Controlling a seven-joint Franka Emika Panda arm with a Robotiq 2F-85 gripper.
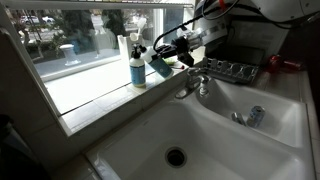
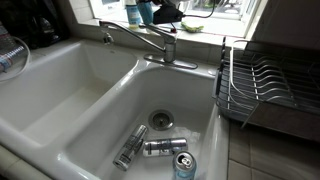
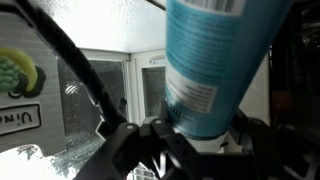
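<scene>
A teal container with a white end hangs tilted above the windowsill, and my gripper is shut on it. Close up in the wrist view, the same blue container shows a pale barcode label and fills the upper right. The dark gripper surrounds its lower end there. Right beside it, an upright bottle with a blue label stands on the sill; whether the two touch I cannot tell. Only the lower part of my gripper shows at the top of exterior view 2.
A double white sink lies below, with a faucet at its back. Several cans, among them an upright blue one, are in one basin. A metal dish rack stands beside it. The sill is bare towards the left.
</scene>
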